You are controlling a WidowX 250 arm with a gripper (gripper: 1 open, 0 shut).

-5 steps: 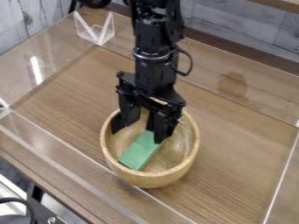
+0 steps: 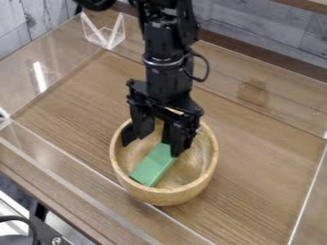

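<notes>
A pale round wooden bowl (image 2: 198, 179) sits on the wooden table, with a green rectangular block (image 2: 152, 169) lying in it. My black gripper (image 2: 160, 130) hangs from above over the back part of the bowl, its fingers spread open. The dark body of the gripper hides the bowl's back rim and part of what lies beneath; I see nothing held between the fingers.
The wooden table (image 2: 64, 115) is clear to the left and right of the bowl. A clear plastic object (image 2: 105, 29) stands at the back left. A dark cable or part (image 2: 19, 230) shows at the lower left edge.
The gripper has shifted very slightly over the bowl. The bowl and the green block look nearly unchanged.
</notes>
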